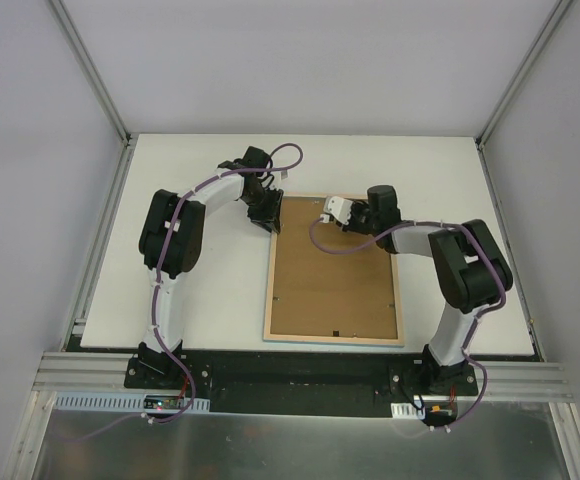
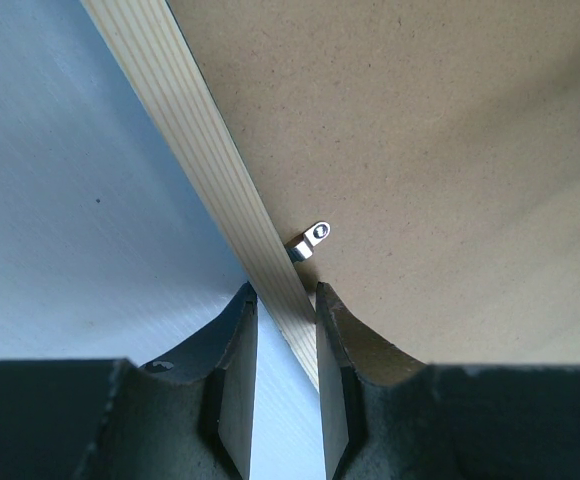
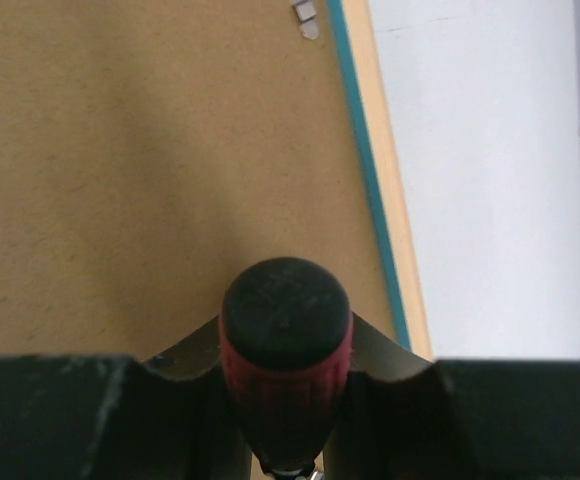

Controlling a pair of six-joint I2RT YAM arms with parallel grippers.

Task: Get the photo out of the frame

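The picture frame (image 1: 269, 290) lies face down on the white table, its brown backing board (image 1: 335, 280) upward and the photo hidden. My left gripper is shut on the frame's pale wooden side, near the far left corner. Just beyond its fingers a small metal tab (image 2: 315, 236) sticks out over the board. Over the far right part of the board, my right gripper (image 1: 350, 225) is shut on a tool with a rounded black and dark red handle (image 3: 285, 320). The tool's lower end is mostly hidden. Another metal tab (image 3: 306, 15) shows at the board's edge.
More tabs sit along the board, among them a dark one (image 1: 336, 333) at the near edge. White table (image 1: 210, 300) is bare left of the frame. Purple cables run along both arms.
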